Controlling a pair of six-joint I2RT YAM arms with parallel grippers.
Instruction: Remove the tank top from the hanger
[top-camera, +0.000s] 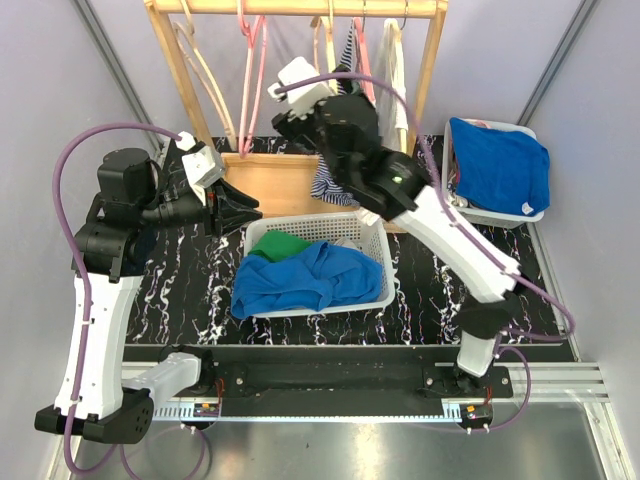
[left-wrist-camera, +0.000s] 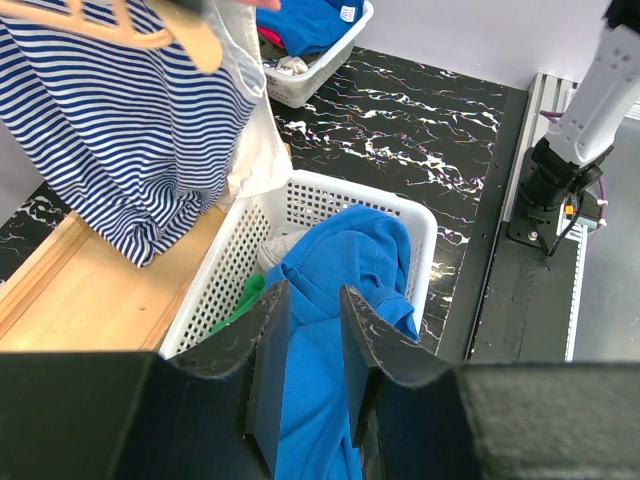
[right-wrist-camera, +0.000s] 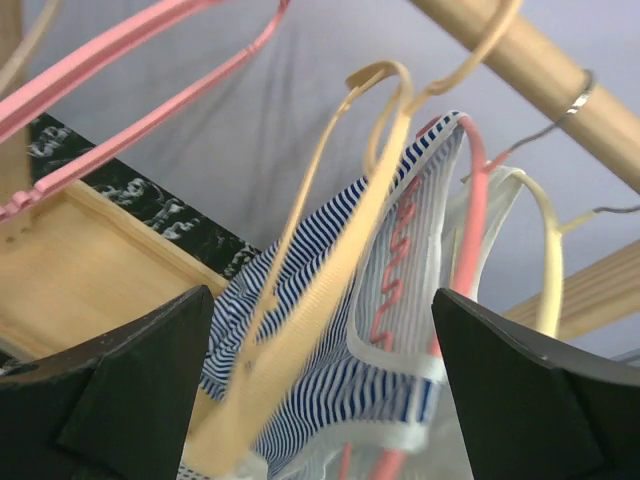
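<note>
A navy-and-white striped tank top (left-wrist-camera: 140, 120) hangs among wooden and pink hangers on the rack, partly behind my right arm in the top view. In the right wrist view its striped cloth (right-wrist-camera: 380, 390) surrounds a pink hanger (right-wrist-camera: 470, 230), with a wooden hanger (right-wrist-camera: 340, 260) in front. My right gripper stands open just before these hangers, nothing clearly held. My left gripper (top-camera: 240, 210) is at the left, lower and apart from the cloth, its fingers slightly parted and empty, above the white basket.
A white basket (top-camera: 385, 290) with blue and green cloths sits below the rack (top-camera: 300, 8). Another basket (top-camera: 485, 215) with blue cloth stands at the right. The wooden rack base (top-camera: 260, 185) is bare at left.
</note>
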